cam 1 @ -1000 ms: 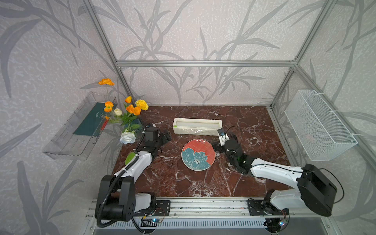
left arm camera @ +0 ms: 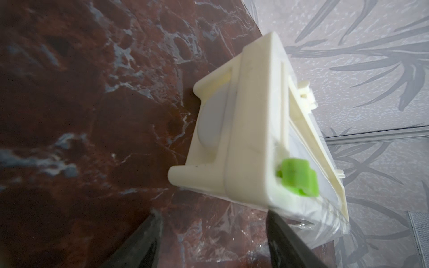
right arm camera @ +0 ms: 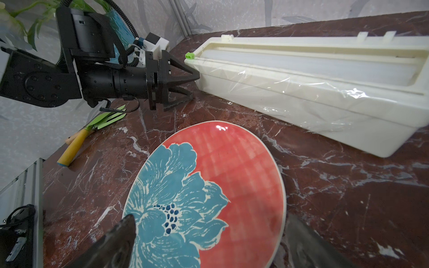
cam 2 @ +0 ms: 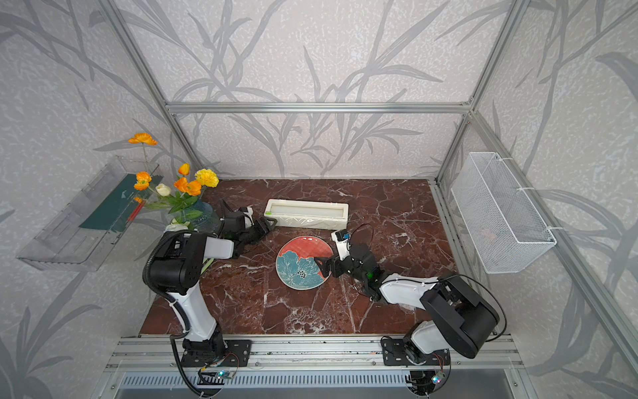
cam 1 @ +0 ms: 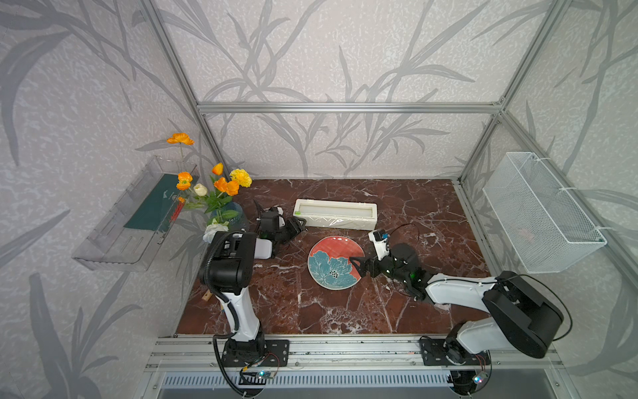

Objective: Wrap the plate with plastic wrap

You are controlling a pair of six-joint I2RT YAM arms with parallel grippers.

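A round red plate (cam 1: pixel 336 263) with a blue flower lies in the middle of the table. Behind it stands a long cream wrap dispenser (cam 1: pixel 335 214), clear plastic wrap (right arm camera: pixel 286 96) clinging to its front face. Close by the dispenser's left end, my left gripper is part open with nothing between its fingers; in the left wrist view a green slider (left arm camera: pixel 298 176) shows on the dispenser above those fingers (left arm camera: pixel 145 236). My right gripper (cam 2: pixel 321 267) is open at the plate's right rim, its blurred fingers (right arm camera: pixel 114 243) spread with the plate seen between them.
Flowers in a blue vase (cam 2: pixel 199 216) stand behind the left arm. Green-bladed tools (right arm camera: pixel 100 122) lie on the left side of the table. A clear basket (cam 1: pixel 133 219) and a white mesh basket (cam 1: pixel 541 212) flank the table. The right rear table is clear.
My left gripper has moved rightward to the dispenser's left end, its arm swinging forward. The right gripper has shifted left and down to the plate's right rim. Plate and dispenser have stayed essentially in place.
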